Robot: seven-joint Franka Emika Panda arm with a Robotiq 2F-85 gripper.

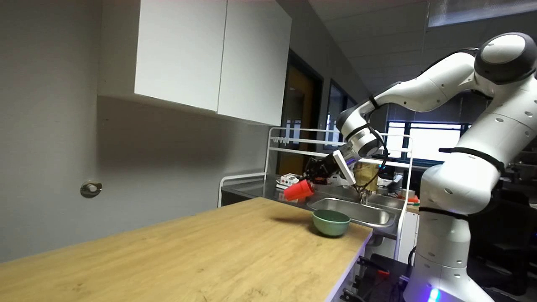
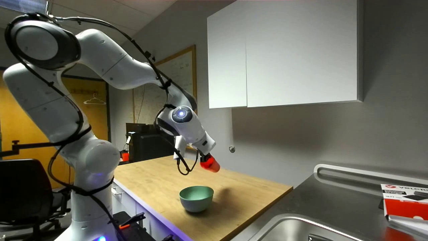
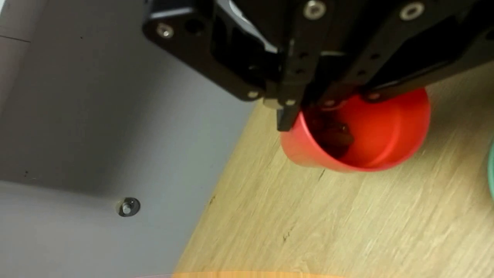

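A red cup (image 1: 298, 191) hangs tilted in the air, clear of the table, with my gripper (image 1: 311, 178) shut on its rim. In exterior view 2 the red cup (image 2: 211, 164) is behind and above the green bowl (image 2: 196, 198), which stands upright on the wooden table. The wrist view looks partly into the cup (image 3: 389, 134); something dark brownish shows inside, but I cannot tell what it is. One finger (image 3: 288, 118) lies against the outside of the cup wall. Only a sliver of the bowl (image 3: 491, 169) appears at the right edge there.
The wooden table (image 1: 166, 256) is otherwise bare. A metal sink (image 1: 352, 209) and a dark counter (image 2: 345, 201) with boxes (image 2: 405, 201) adjoin its end. White cabinets (image 1: 181, 50) hang on the wall above the table, and a white rack (image 1: 269, 151) stands over the counter.
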